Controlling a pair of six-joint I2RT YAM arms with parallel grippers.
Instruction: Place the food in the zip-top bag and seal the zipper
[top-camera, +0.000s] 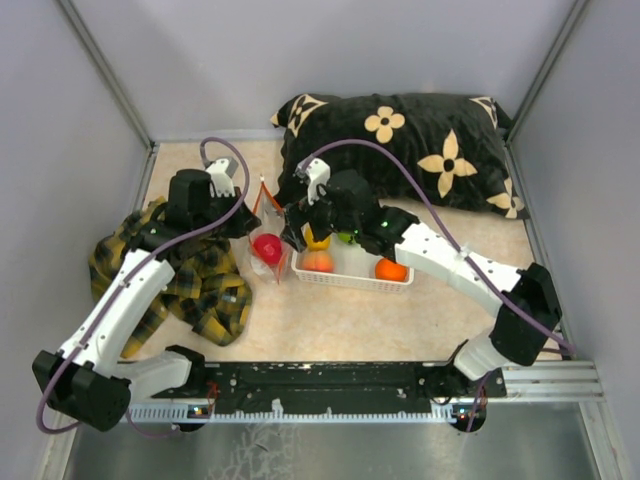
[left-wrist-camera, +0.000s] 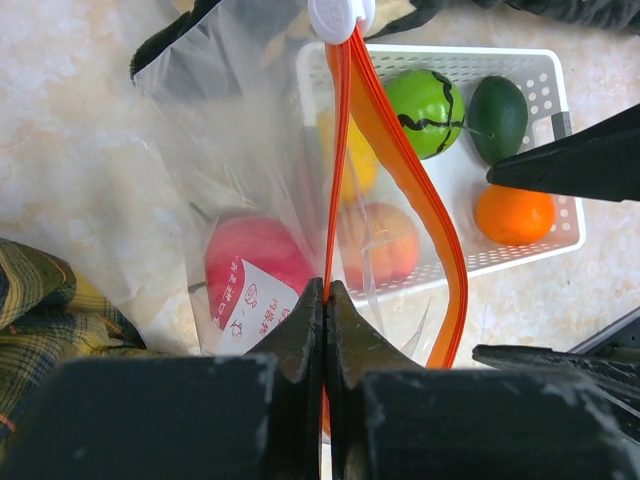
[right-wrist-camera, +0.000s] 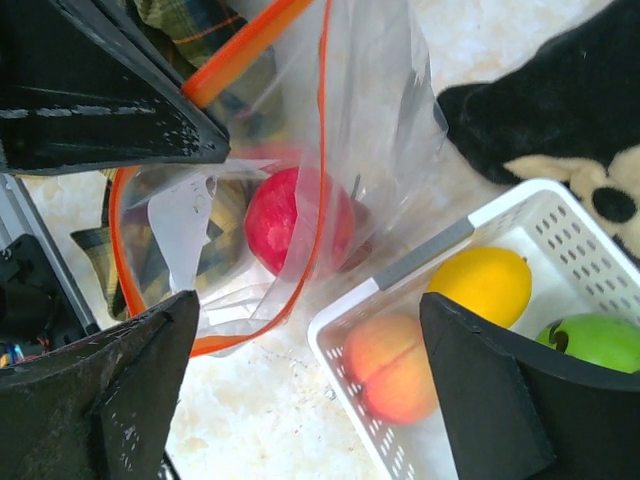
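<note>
The clear zip top bag (left-wrist-camera: 170, 150) has an orange zip edge and a white slider (left-wrist-camera: 341, 16); its mouth gapes toward the basket. My left gripper is shut on one orange edge of the bag's mouth. Inside the bag rests a red pomegranate (right-wrist-camera: 285, 215). My right gripper stands open beside the mouth, its fingers apart and nothing held between them. In the white basket (top-camera: 350, 280) lie a peach (right-wrist-camera: 392, 370), a yellow fruit (right-wrist-camera: 485, 285), a green fruit (left-wrist-camera: 425, 112), an avocado (left-wrist-camera: 497, 120) and an orange (top-camera: 391, 270).
A black flowered pillow (top-camera: 400, 145) lies along the back. The yellow-black plaid cloth (top-camera: 210, 290) is bunched at the left, close to the bag. Bare table (top-camera: 330, 325) lies in front of the basket.
</note>
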